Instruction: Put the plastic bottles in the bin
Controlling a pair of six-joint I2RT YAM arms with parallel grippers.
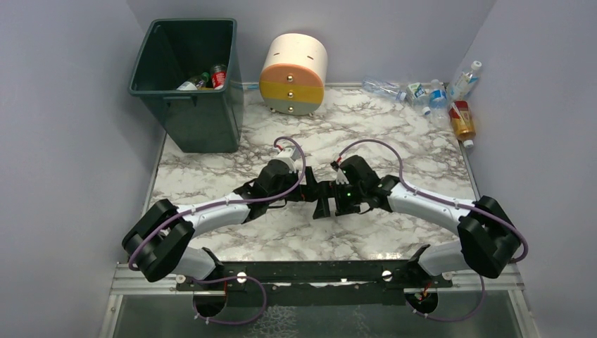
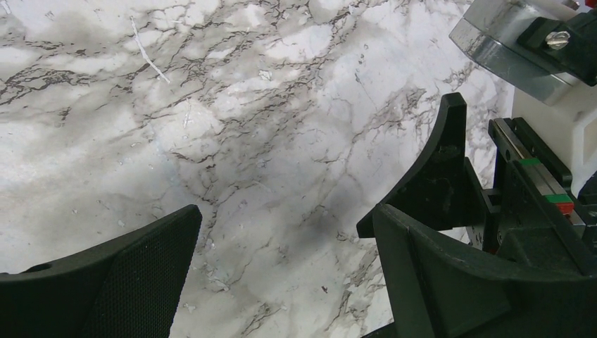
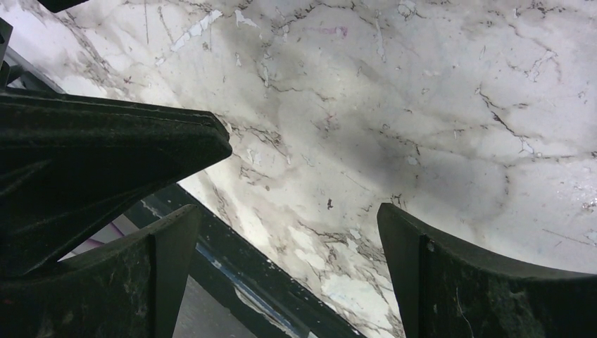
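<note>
Plastic bottles lie grouped at the back right: a clear bottle [image 1: 381,88], a blue-labelled bottle [image 1: 437,98], a white-capped clear bottle [image 1: 463,83] and an amber bottle [image 1: 462,122], among others. The green bin [image 1: 193,123] at back left holds several containers. My left gripper [image 1: 308,184] and right gripper [image 1: 329,199] are side by side over the table's middle, both open and empty, far from the bottles. Their wrist views show only bare marble between the fingers.
A small drum-shaped drawer cabinet [image 1: 293,70] stands at the back centre. The marble table [image 1: 380,123] is clear between arms and bottles. Walls border the sides and back.
</note>
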